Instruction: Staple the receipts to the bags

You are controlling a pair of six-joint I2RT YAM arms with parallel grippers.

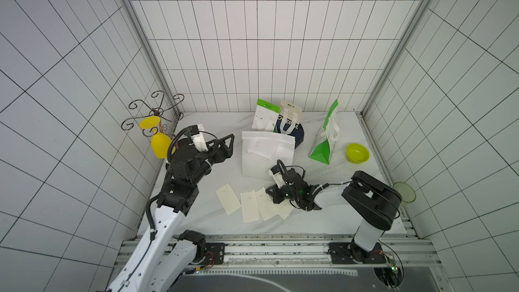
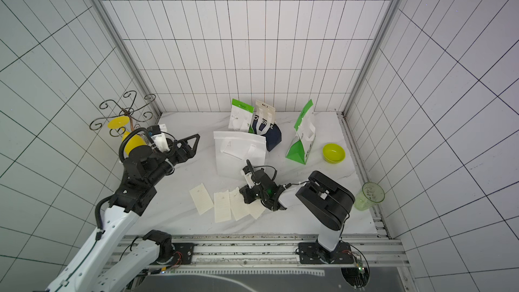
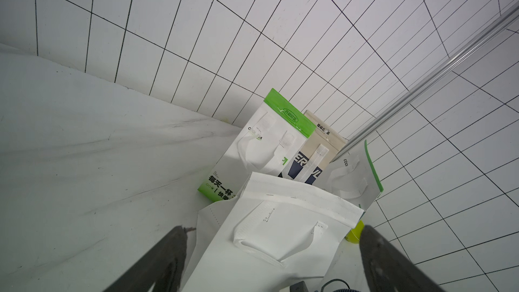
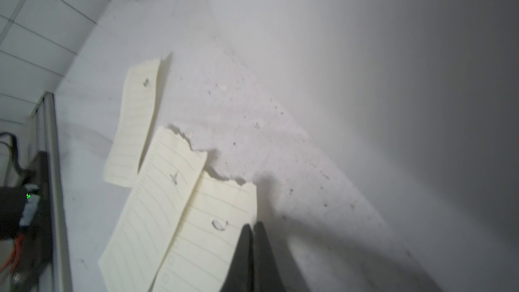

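Observation:
A white paper bag [image 1: 268, 151] stands mid-table, its twin handle showing in the left wrist view. Several cream lined receipts lie in front of it, including a separate one [image 1: 228, 199] at left and two overlapping ones, the left [image 1: 249, 207] and the right [image 4: 213, 213]. My right gripper is shut low over the table, its tips against the right edge of that second receipt; I cannot tell whether paper is pinched. Open and empty, my left gripper [image 1: 231, 143] hangs in the air left of the white bag [image 3: 281, 221]. No stapler is recognizable.
Behind the white bag stand a green-topped bag [image 1: 266, 114] and a beige and navy bag [image 1: 290, 121]. Another green-and-white bag [image 1: 326, 135] and a yellow-green bowl [image 1: 357, 153] are at right. A metal stand [image 1: 156, 110] with yellow parts is at left.

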